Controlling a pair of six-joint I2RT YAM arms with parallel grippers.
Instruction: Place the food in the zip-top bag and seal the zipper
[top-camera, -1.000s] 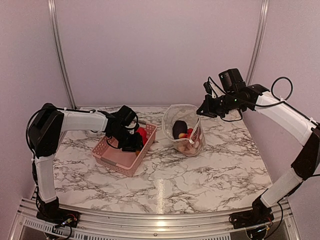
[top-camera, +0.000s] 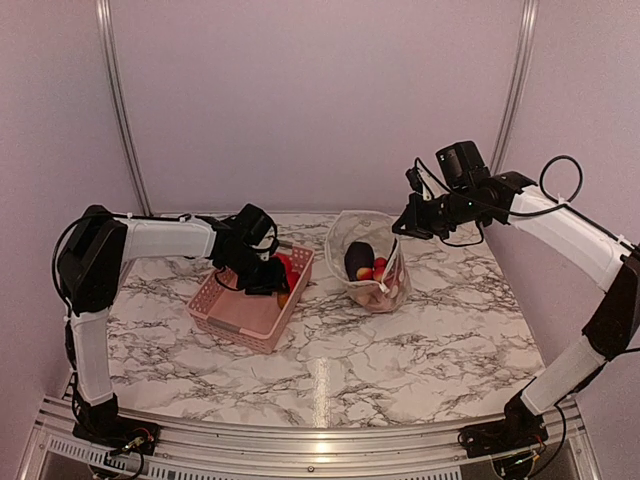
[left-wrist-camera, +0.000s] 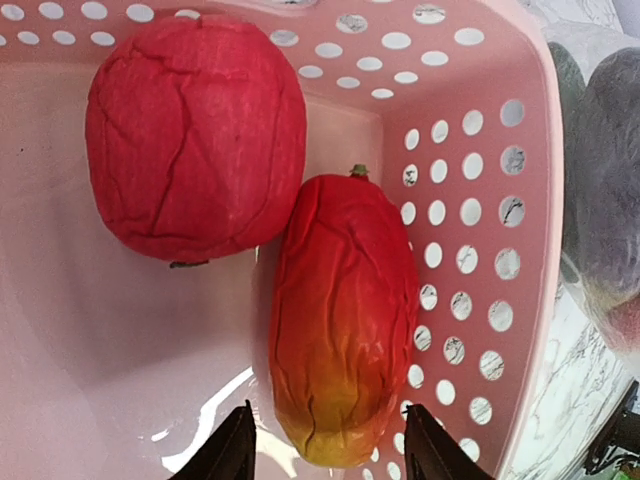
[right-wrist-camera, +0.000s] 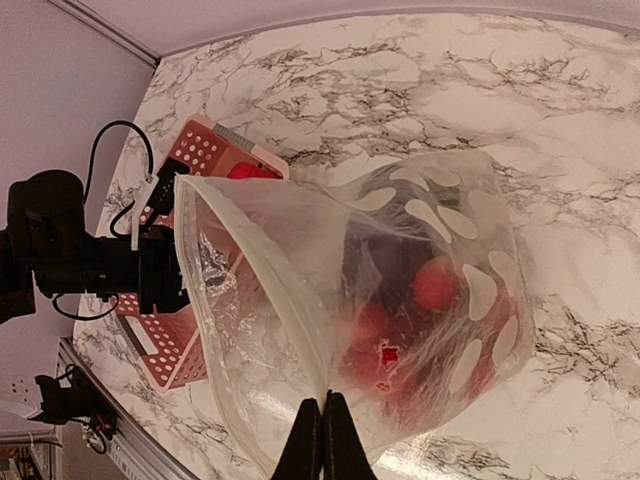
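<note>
In the pink basket, a red-orange mango-like food lies along the side wall beside a round red food. My left gripper is over the mango-like food, its fingertips parted either side of the lower end, apparently not closed on it. The clear zip top bag stands right of the basket, holding a dark oval food and several red round foods. My right gripper is shut on the edge of the bag's mouth, holding it up.
The marble table is clear at the front and right. Walls enclose the back and sides, with metal rails along the front edge.
My left gripper has risen very slightly over the basket. The right arm and the bag have stayed nearly in place.
</note>
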